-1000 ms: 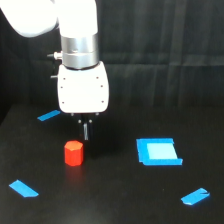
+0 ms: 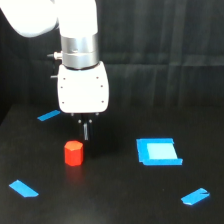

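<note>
A red block (image 2: 74, 153) stands on the black table, left of the middle. Just above and slightly right of it in the picture hangs my gripper (image 2: 85, 131), pointing down beneath its white body (image 2: 83, 90). The thin dark fingers are hard to make out against the black background, so whether they are apart or together does not show. Over to the right, a pale square (image 2: 161, 151) framed by blue tape (image 2: 143, 152) lies on the table.
Strips of blue tape mark the table at the front left (image 2: 24, 188), front right (image 2: 195, 197) and back left (image 2: 49, 115). Between the red block and the taped square the table is clear. A dark curtain (image 2: 160, 60) closes off the back.
</note>
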